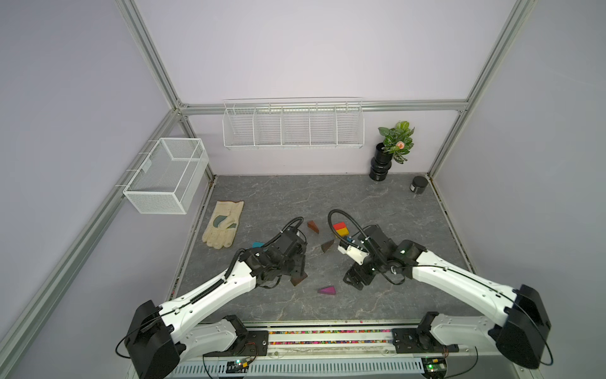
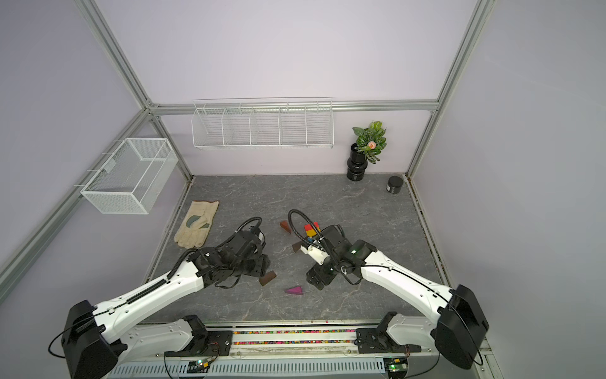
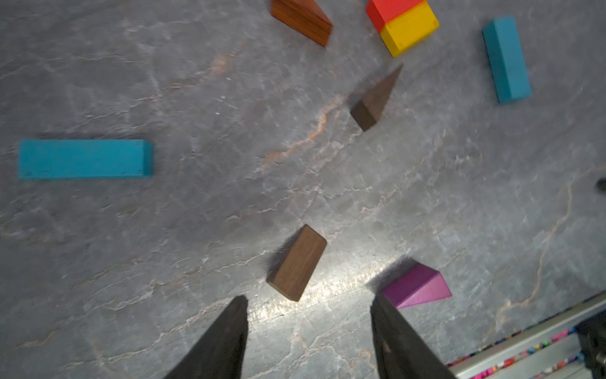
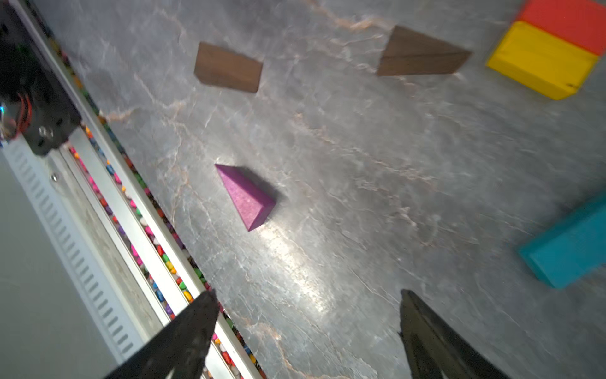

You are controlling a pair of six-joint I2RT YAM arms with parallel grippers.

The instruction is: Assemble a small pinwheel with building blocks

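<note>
In the left wrist view, my left gripper hangs above the table with its fingers apart and nothing between them. Just ahead of it lies a brown wooden block; a purple wedge is to the right. A dark brown wedge, a reddish-brown block and a touching red and yellow block lie farther off. One teal bar is at far left, another at upper right. My right gripper, open and empty, hovers beyond the purple wedge in the right wrist view.
A work glove lies at the table's left. The plant in a black vase and a dark jar stand at the back right. White wire baskets hang on the wall. Bare table surrounds the blocks.
</note>
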